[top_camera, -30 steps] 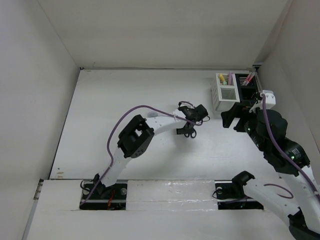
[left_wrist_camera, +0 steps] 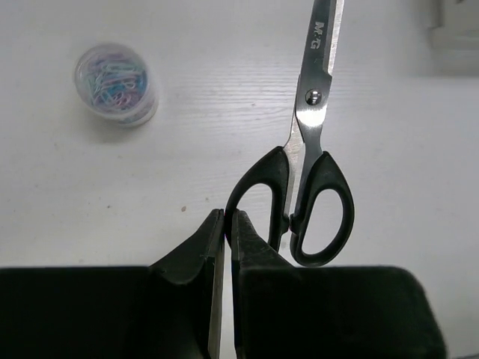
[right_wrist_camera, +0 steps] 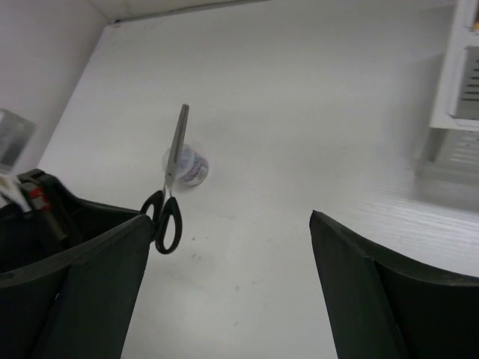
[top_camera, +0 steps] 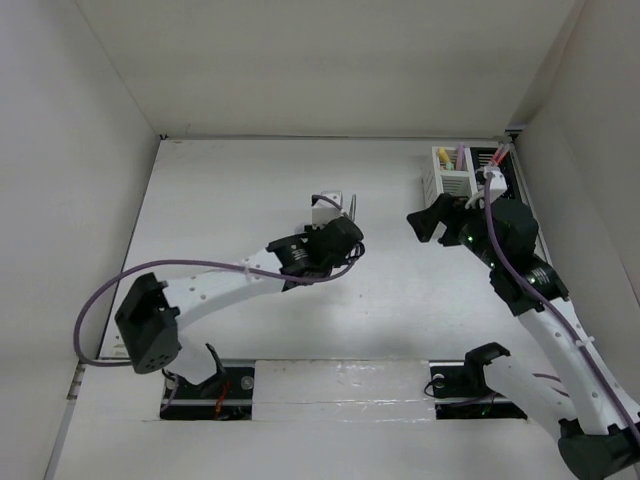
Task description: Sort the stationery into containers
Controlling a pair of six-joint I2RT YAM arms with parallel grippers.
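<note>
Black-handled scissors are held upright-pointing by a handle in my left gripper, which is shut on them and raised over the table, as the right wrist view also shows. A clear round tub (left_wrist_camera: 116, 82) of pastel paper clips stands on the table beyond, left of the scissors in the left wrist view. My right gripper (top_camera: 430, 223) is open and empty, facing the scissors from the right, in front of the containers. A white slotted container (top_camera: 433, 185) and a black one (top_camera: 495, 183) hold pens at the back right.
White walls border the table (top_camera: 210, 190) at the back and sides. The left and middle of the tabletop are mostly bare around the tub.
My left arm has risen and shifted leftward with the scissors. My right gripper has moved leftward, away from the right side, toward the middle.
</note>
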